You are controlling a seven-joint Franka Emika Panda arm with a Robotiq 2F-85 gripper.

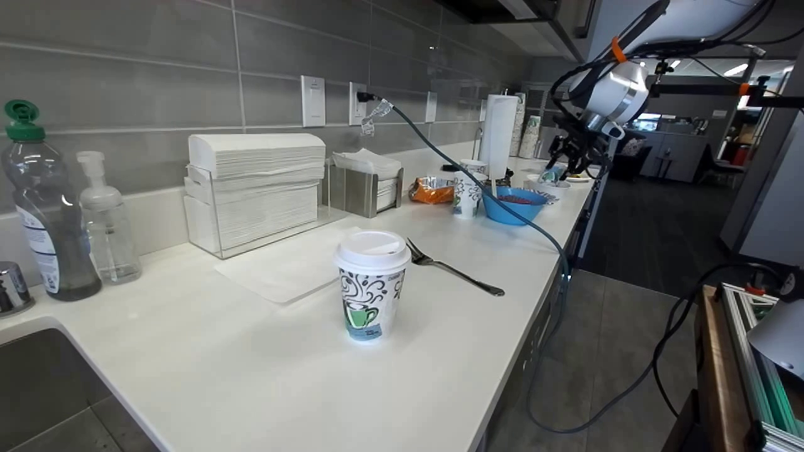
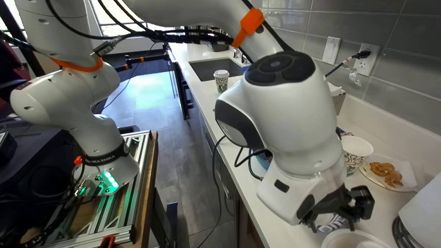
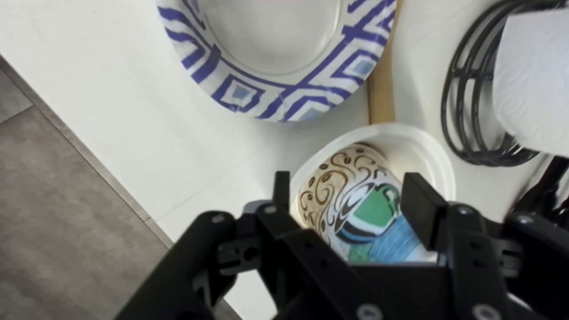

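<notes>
A paper cup (image 3: pixel 341 197) with brown swirls and a green mug print lies tilted inside a white bowl (image 3: pixel 441 160) in the wrist view. My gripper is over the bowl, its fingers apart on either side of the cup. The left fingertip stands at the bowl's rim, and the right one overlaps the cup's edge; whether it touches is unclear. The gripper's body hides the lower part of the cup. From exterior view 2, the gripper (image 2: pixel 334 225) points down beside the white bowl (image 2: pixel 353 239).
A blue-patterned paper plate or bowl (image 3: pixel 250 93) sits close by, with a black wire rack (image 3: pixel 472 112) and paper towel roll (image 3: pixel 533 80) to the right. A blue bowl (image 1: pixel 516 211), a lidded cup (image 1: pixel 369 294) and a fork (image 1: pixel 456 275) stand along the counter.
</notes>
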